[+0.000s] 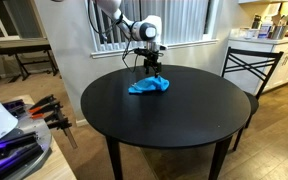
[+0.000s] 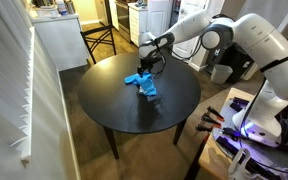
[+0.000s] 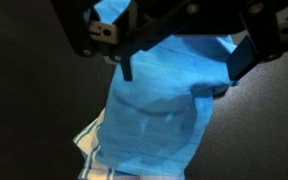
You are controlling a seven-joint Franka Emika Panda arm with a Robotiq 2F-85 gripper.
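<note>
A crumpled blue cloth (image 1: 150, 86) lies on the dark round table (image 1: 184, 115). Just above its back part hangs my gripper (image 1: 151, 70), pointing down and open. The wrist view shows the blue cloth (image 3: 159, 115) spreading beneath and between the separated fingers; whether a fingertip touches it, I cannot tell. A white cloth with blue stripes (image 3: 87, 140) peeks out from under the blue one at lower left. In exterior view 2 the arm partly covers the blue cloth (image 2: 148, 88).
Most of the tabletop around the cloth is bare. Behind the table's far right edge stands a dark chair (image 1: 252, 68). A window with blinds (image 1: 179, 20) is behind the arm.
</note>
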